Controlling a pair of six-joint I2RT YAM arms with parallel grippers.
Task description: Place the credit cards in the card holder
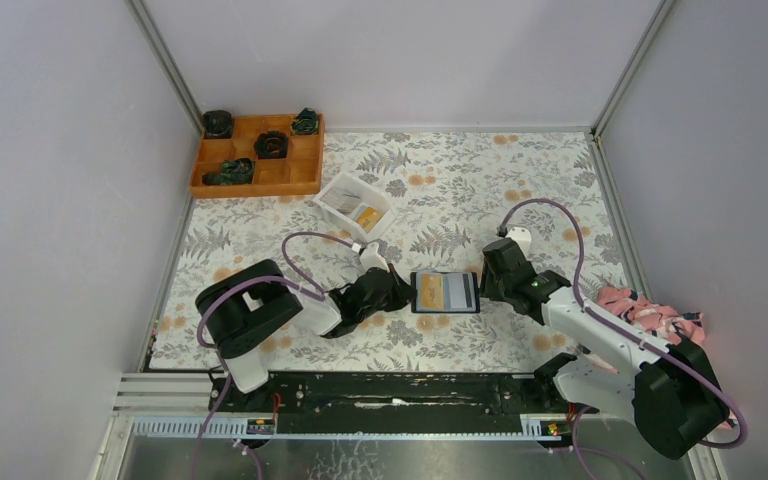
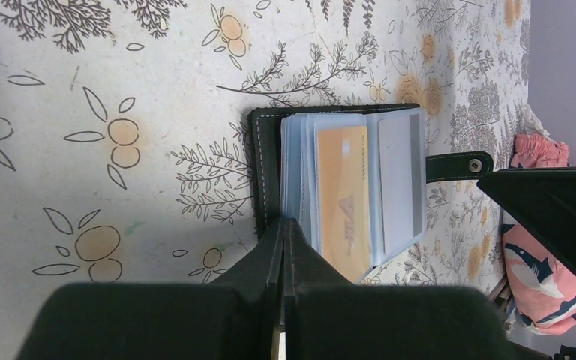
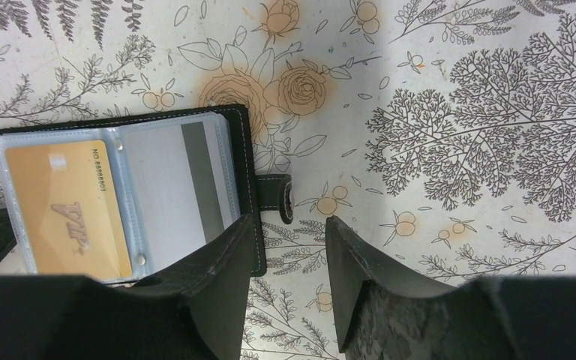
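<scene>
The card holder (image 1: 471,292) lies spread open on the table between my two grippers, its dark cover framing clear sleeves. A gold card (image 3: 67,202) is in the left sleeve and a whitish card with a dark stripe (image 3: 171,184) in the right one. At the holder's left edge my left gripper is shut, nothing showing between its fingers. My right gripper stands open and empty just beyond the right edge, near the strap (image 3: 274,192). In a white bin (image 1: 380,193) behind lie another gold card (image 1: 368,217) and a pale card (image 1: 344,200).
A wooden compartment tray (image 1: 245,189) with several dark items stands at the back left. Pink patterned cloth (image 1: 650,312) lies at the right edge. The table's back right is clear.
</scene>
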